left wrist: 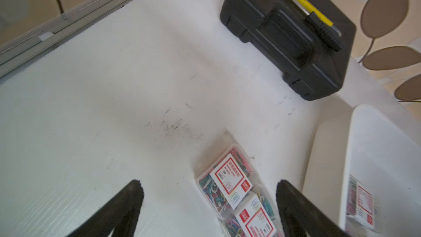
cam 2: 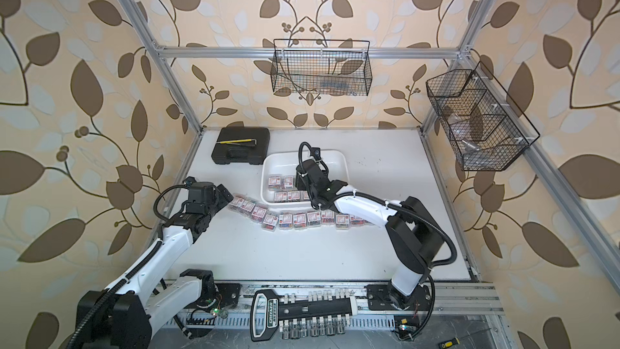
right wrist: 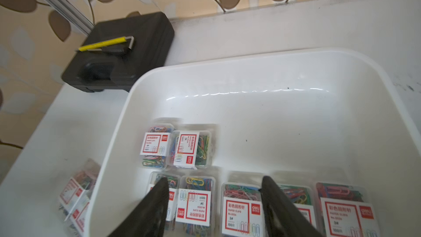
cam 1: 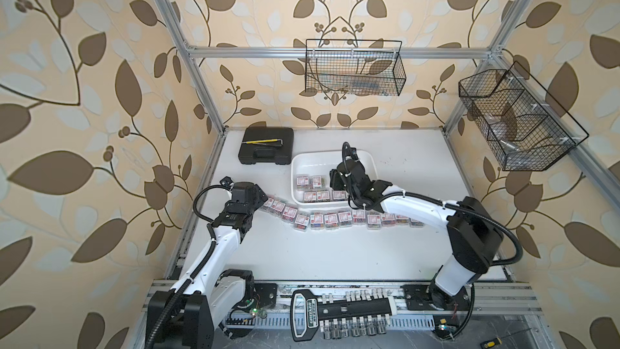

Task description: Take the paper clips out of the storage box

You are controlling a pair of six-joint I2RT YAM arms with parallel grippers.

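Several clear paper clip boxes with white-and-red labels lie in the white storage box [right wrist: 272,105]. Two of them, with one paper clip box [right wrist: 191,149] turned sideways, sit at its left side. A row, including another paper clip box [right wrist: 242,210], lines the front wall. My right gripper hangs open over that front row, nothing between its fingers. Outside, paper clip boxes such as a left-end one [left wrist: 230,180] form a line on the table in front of the storage box. My left gripper stands open above the line's left end, empty.
A black case [left wrist: 293,30] with a yellow-handled tool on top stands at the back left. Wire baskets, such as the back basket [cam 1: 354,71], hang on the frame. A black holder with metal sockets lies along the front edge of the table [cam 1: 323,258].
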